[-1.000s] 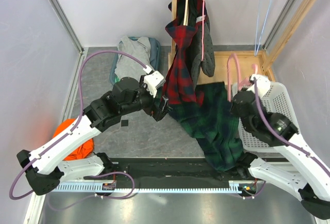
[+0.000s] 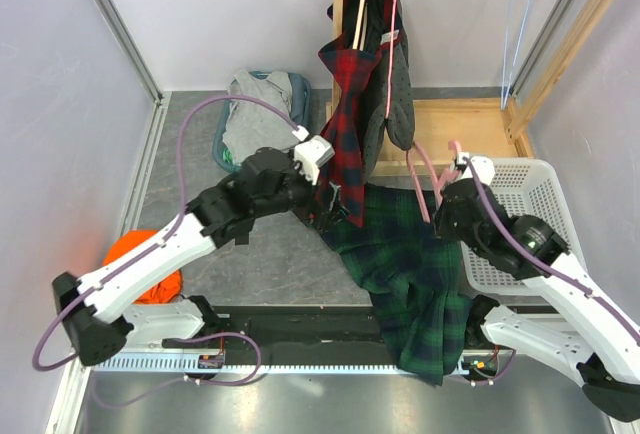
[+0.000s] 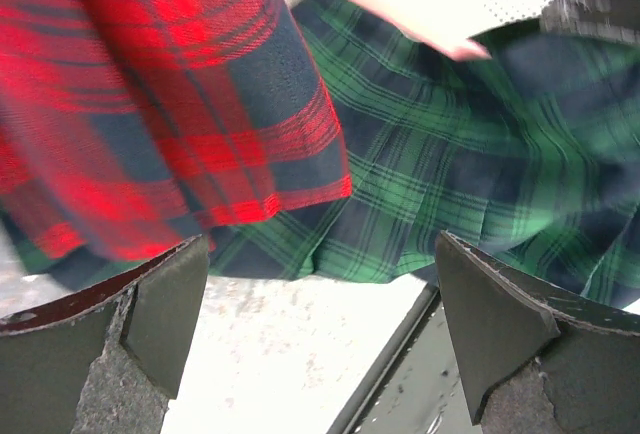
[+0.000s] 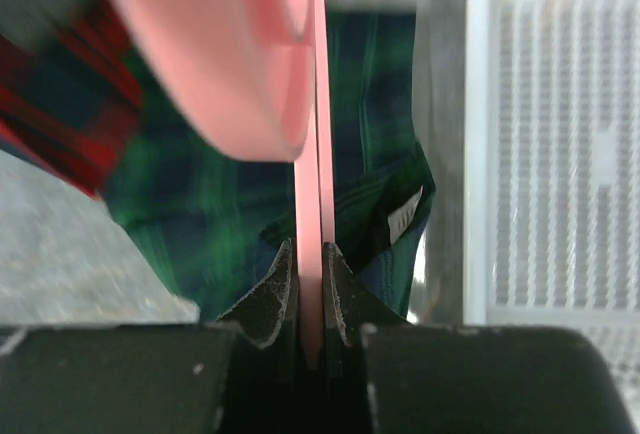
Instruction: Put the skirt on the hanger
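The dark green plaid skirt (image 2: pixel 400 274) lies spread on the floor below the rack, its lower end over the front edge. My right gripper is shut on a pink hanger (image 4: pixel 310 194), held above the skirt beside the white basket. My left gripper stands open with nothing between its fingers, beside a red plaid garment (image 3: pixel 200 104) that hangs from the rack. The green skirt shows behind it in the left wrist view.
The wooden rack (image 2: pixel 470 124) holds several garments and empty blue hangers at the right. A white basket (image 4: pixel 540 154) is at the right, a blue bin (image 2: pixel 298 104) at the back left, orange cloth (image 2: pixel 140 274) at front left.
My right gripper and the pink hanger have moved down and left from the raised position. The green skirt now spreads further toward the front. The left arm has shifted slightly right.
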